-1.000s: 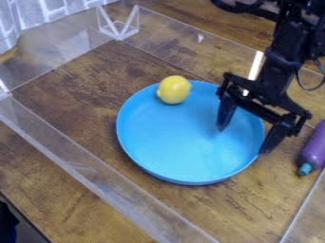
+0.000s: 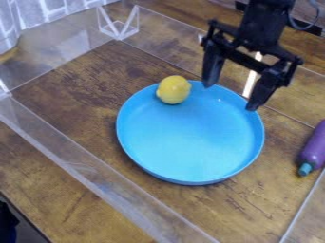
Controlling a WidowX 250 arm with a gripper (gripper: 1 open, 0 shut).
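My gripper (image 2: 238, 78) is open above the back right of a blue plate (image 2: 191, 142), its two dark fingers apart with nothing seen held. A yellow round object (image 2: 174, 91) rests on the plate's back left, left of the gripper. A purple elongated object (image 2: 313, 149) lies to the right of the plate, partly cut off by the view's edge.
The wooden table (image 2: 76, 81) is bare at the back left. Clear walls run along the left and front, and a small white wire-like piece (image 2: 117, 24) stands at the back.
My gripper has risen and moved back and leftward, from over the plate's right side toward the yellow object's side. The objects have not visibly moved.
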